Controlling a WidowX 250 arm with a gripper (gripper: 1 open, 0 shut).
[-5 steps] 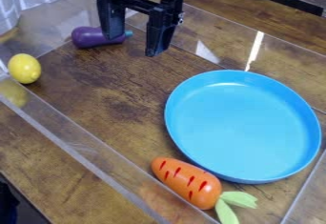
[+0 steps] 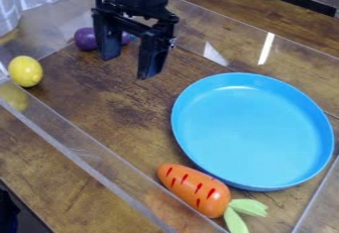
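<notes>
The black gripper point(image 2: 130, 57) hangs at the top centre, its two fingers apart with nothing visible between them. Behind its left side lies a purple eggplant point(image 2: 85, 38), partly hidden by it. A yellow lemon point(image 2: 26, 70) lies at the left edge. A blue plate point(image 2: 251, 131) fills the right middle. An orange carrot point(image 2: 193, 189) with green leaves lies at the bottom, just below the plate.
The wooden surface point(image 2: 106, 128) is clear between the lemon and the plate. Transparent walls run along the left and right edges of the area.
The gripper has moved toward the left and slightly down in the view, and now covers more of the eggplant. The other objects have not moved.
</notes>
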